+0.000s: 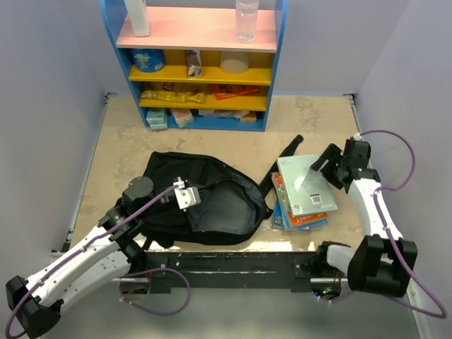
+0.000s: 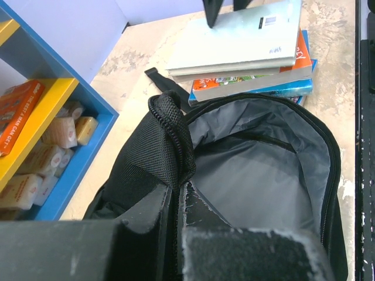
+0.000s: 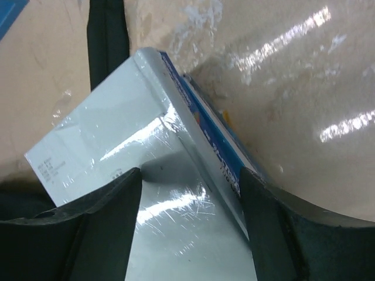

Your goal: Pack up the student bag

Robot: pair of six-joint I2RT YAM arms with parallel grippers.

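A black bag [image 1: 162, 166] lies unzipped on the table, its grey inside [image 2: 252, 170] facing up. My left gripper is shut on the bag's upper edge, with black mesh fabric pinched between its fingers. To the right of the bag is a stack of books, a pale grey-green one [image 1: 305, 185] on top, orange [image 1: 311, 219] and blue [image 1: 277, 215] ones below. My right gripper [image 1: 324, 161] is part open over the far right side of the top book. In the right wrist view its fingers [image 3: 111, 216] stand either side of that book's spine edge; whether they touch it cannot be told.
At the back stands a blue shelf unit [image 1: 277, 56] with packets, a bottle and a glass. A black strap [image 1: 286, 157] lies between bag and books. Bare table [image 1: 311, 116] shows behind the books.
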